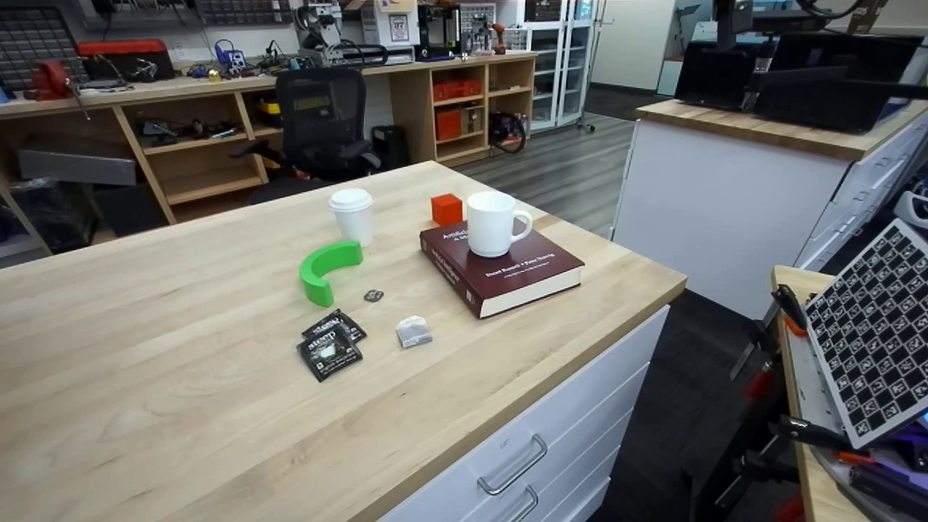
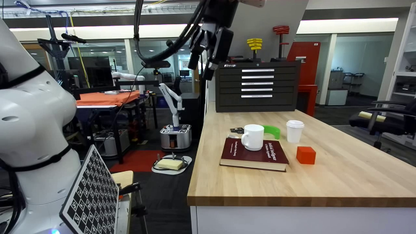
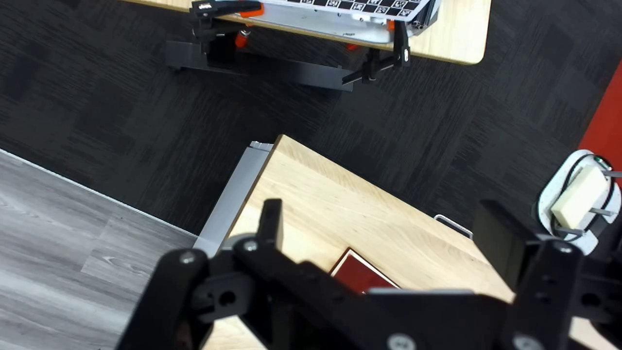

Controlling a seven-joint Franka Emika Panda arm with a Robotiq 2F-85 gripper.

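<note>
My gripper is open, its two fingers wide apart in the wrist view and only air between them. In exterior view 2 the same gripper (image 2: 200, 71) hangs high above the near side of the table, clear of everything on it. A white mug (image 1: 489, 225) stands upright on a maroon book (image 1: 531, 270). Beside the book are a red cube (image 1: 447, 209), a white lidded paper cup (image 1: 352, 217) and a green arc-shaped block (image 1: 315, 271). Two black tea packets (image 1: 328, 352), a tea bag (image 1: 413, 331) and a small dark piece (image 1: 374, 296) lie nearby.
The wooden table (image 1: 174, 365) is bare across its left part in exterior view 1. A dark tool chest (image 2: 255, 99) stands at its far end in exterior view 2. A checkered board (image 1: 879, 330) leans on a cart across a gap.
</note>
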